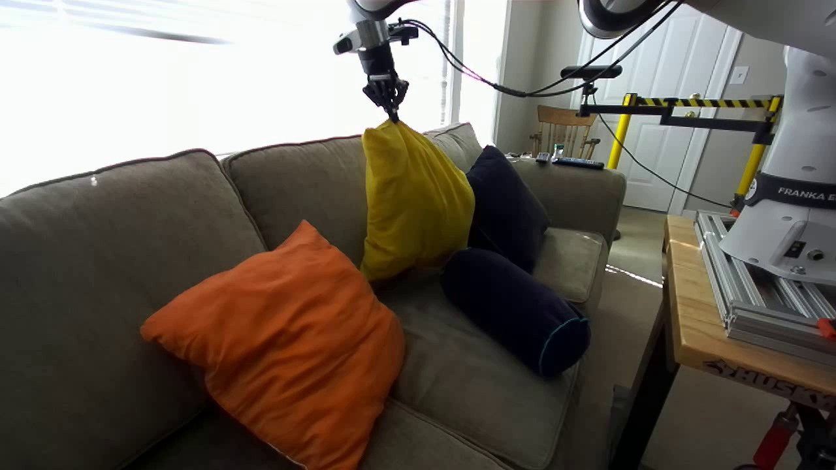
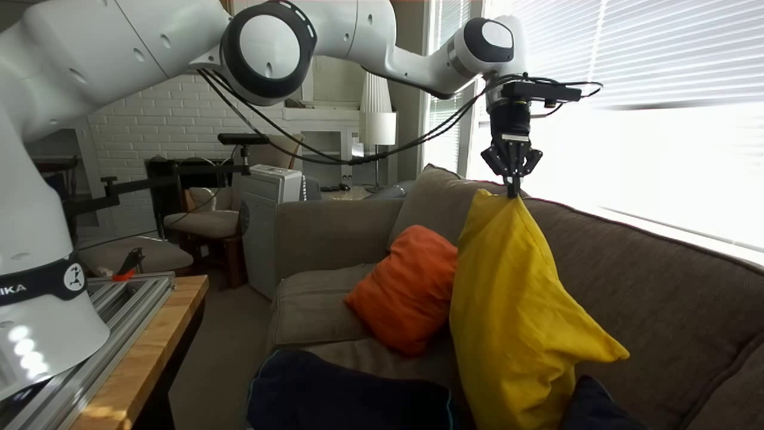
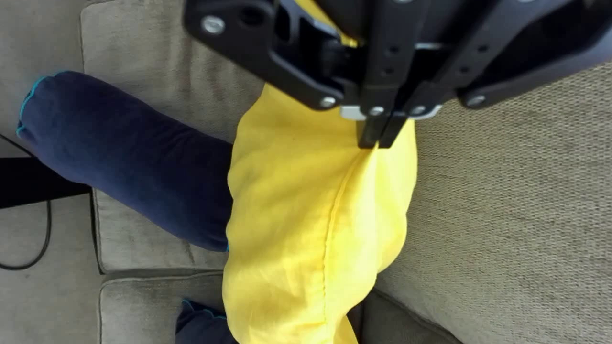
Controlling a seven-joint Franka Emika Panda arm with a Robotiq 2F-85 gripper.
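Observation:
A yellow pillow stands on the couch, its upper edge drawn up to a peak at my gripper. From the other side, the gripper is seen above the couch back with the yellow pillow hanging below it. In the wrist view the gripper is shut, and a pinch of the yellow cloth runs up between its fingertips. The pillow's lower part is near the seat; whether it bears on it I cannot tell.
An orange pillow leans on the couch. A navy bolster lies on the seat, and a dark square pillow leans near the far armrest. Blinds hang behind the couch. Bare seat shows between the orange pillow and bolster.

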